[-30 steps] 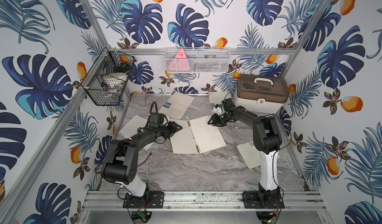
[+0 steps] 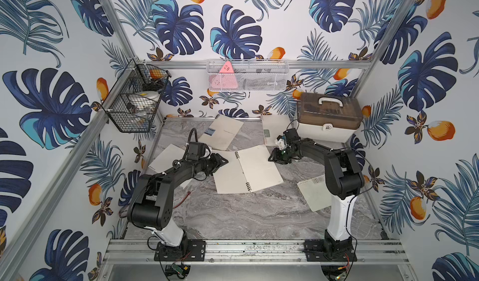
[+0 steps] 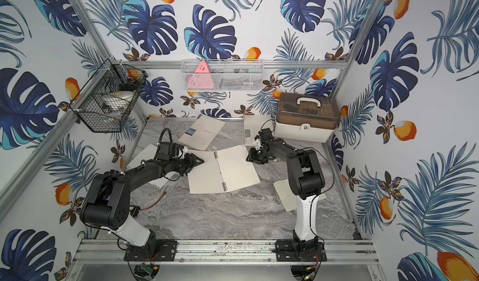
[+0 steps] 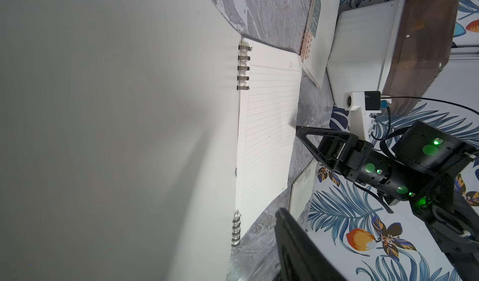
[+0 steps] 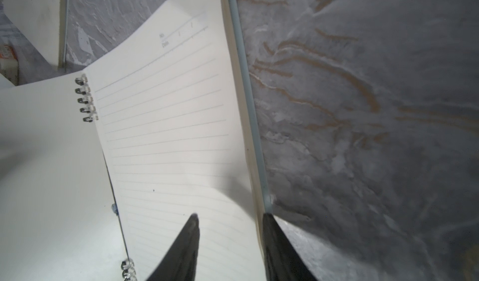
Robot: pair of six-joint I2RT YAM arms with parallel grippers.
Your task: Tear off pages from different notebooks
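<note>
An open spiral notebook (image 2: 259,171) lies mid-table, its ruled right page (image 4: 267,131) facing up. My left gripper (image 2: 216,162) hangs low over the blank left page (image 5: 50,181); in its wrist view only a blurred finger shows, so its opening is unclear. My right gripper is open at the right page's outer edge, fingertips apart, nothing visible held between them.
Other notebooks lie at back left (image 2: 224,131), back centre (image 2: 272,126), far left (image 2: 164,158) and front right (image 2: 314,193). A lidded box (image 2: 329,116) stands back right. Baskets hang on the walls. The front middle of the table is clear.
My right arm has shifted slightly to the right and forward, toward the page's outer edge. My left arm looks nearly still.
</note>
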